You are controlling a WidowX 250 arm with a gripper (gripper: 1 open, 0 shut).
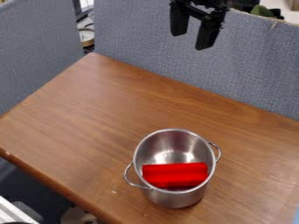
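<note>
A steel pot (pixel 173 192) with two wire handles stands on the wooden table (pixel 82 122) at the lower middle. A red block (pixel 176 174) lies in the pot. My black gripper (pixel 191 28) hangs high at the top middle, in front of the back partition and well away from the pot, open with nothing between its fingers.
Grey fabric partitions (pixel 256 68) border the table at the back and left. The middle and left of the table are clear. A white object (pixel 14 213) is partly visible at the bottom left corner.
</note>
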